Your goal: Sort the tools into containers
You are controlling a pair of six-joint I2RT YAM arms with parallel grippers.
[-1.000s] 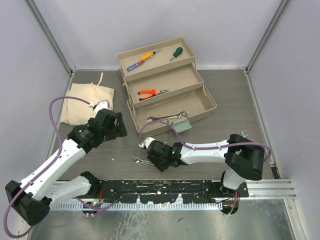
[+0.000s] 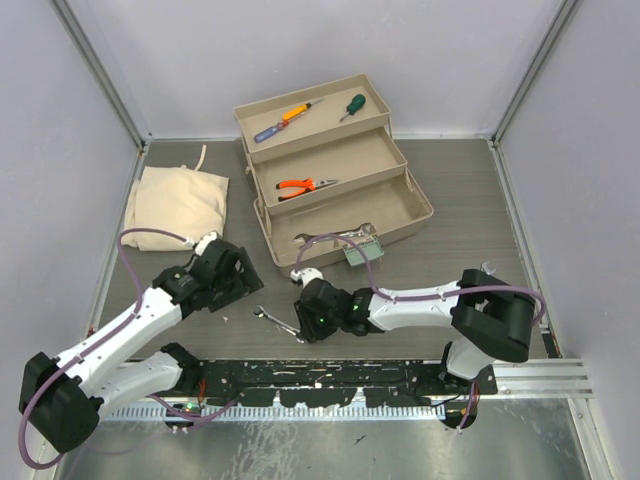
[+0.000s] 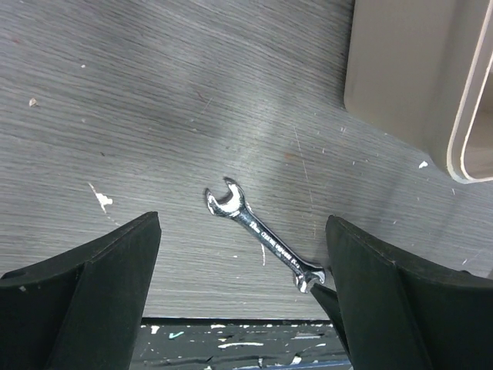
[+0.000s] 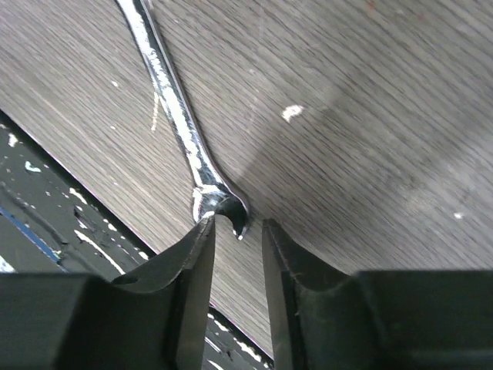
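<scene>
A small silver wrench (image 3: 267, 236) lies flat on the grey table near the front edge. Its lower end reaches my right gripper (image 2: 307, 338). From the right wrist view, the fingers stand part open at the open-ended head of that wrench (image 4: 182, 116), and the end of that head shows between their tips. Up and to the left of the wrench, my left gripper (image 2: 249, 272) hovers open and empty. The three-tier beige toolbox (image 2: 418, 208) holds wrenches (image 2: 338, 236) in the bottom tier, orange pliers (image 2: 307, 186) in the middle one and screwdrivers (image 2: 290, 119) in the top one.
A cream cloth bag (image 2: 178, 208) rests on the table at the left. The toolbox's near corner (image 3: 431, 116) stands close to the left gripper. Dark scuffed trim (image 3: 231, 339) borders the table's front.
My left gripper has come forward, toward the wrench. The right gripper has shifted slightly left and forward; the wrench has turned and slid a little leftward.
</scene>
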